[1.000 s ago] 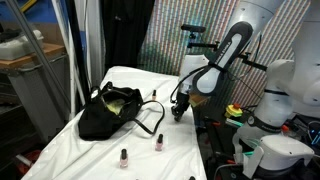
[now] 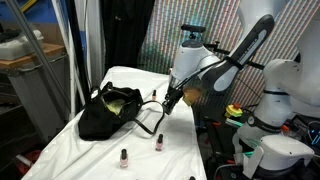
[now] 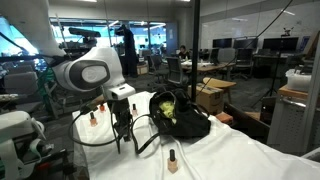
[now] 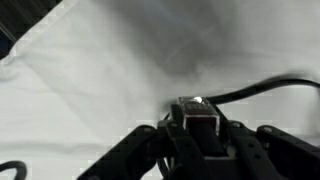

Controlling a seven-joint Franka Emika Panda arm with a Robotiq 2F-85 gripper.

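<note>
My gripper (image 2: 168, 107) is shut on a small object (image 4: 198, 107) that looks like a bottle, its pale end showing between the fingers in the wrist view. The gripper hangs over the white cloth beside the black bag (image 2: 108, 112), close to the bag's looping strap (image 4: 262, 88). In exterior view 2 the bag (image 3: 180, 118) lies behind and to the right of the gripper (image 3: 122, 148), with something yellow-green in its opening. Most of the held object is hidden by the fingers.
Several small dark-capped bottles stand on the cloth, including one toward the front. A bottle (image 3: 172, 161) stands near the front in exterior view 2. The cloth's right side (image 3: 245, 155) is clear there.
In exterior view 1 the arm has swung left and slightly upward, bringing the gripper nearer the bag and its strap. Bag and standing bottles look unmoved.
</note>
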